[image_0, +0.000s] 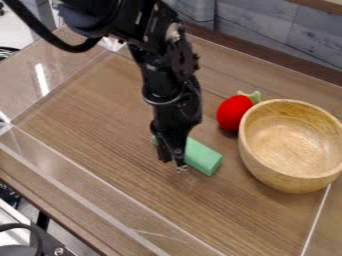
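Observation:
A green block (202, 157) lies on the wooden table, partly hidden behind the black gripper (174, 155), which is down over its left end. The fingertips are dark and small, so whether anything is between them cannot be made out. The arm reaches down from the top left.
A wooden bowl (293, 147) sits at the right, with a red tomato-like object (231, 113) with a green top just left of it. The left part of the table (74, 135) is clear. A cable crosses the bottom left corner.

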